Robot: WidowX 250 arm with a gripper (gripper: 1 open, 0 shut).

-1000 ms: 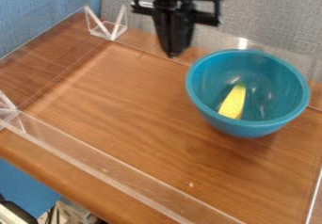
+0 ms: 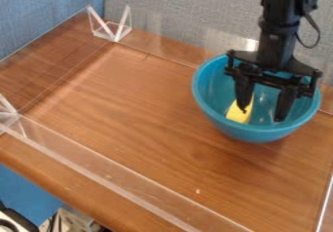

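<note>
My black gripper (image 2: 264, 95) reaches down into a teal bowl (image 2: 221, 124) at the right of the camera view, its two fingers parted over the bowl's inside. A yellow object (image 2: 239, 112) lies in the bowl by the left finger; whether that finger touches it I cannot tell. The far part of the bowl's inside is partly hidden behind the gripper.
The wooden table (image 2: 124, 119) is clear to the left and front of the bowl. A clear plastic strip runs along its front left, with white bracket-like pieces at the left edge and back left. A grey padded wall stands behind.
My gripper has moved right and down from above the table's back middle into the bowl. The bowl appears to stand in the same place.
</note>
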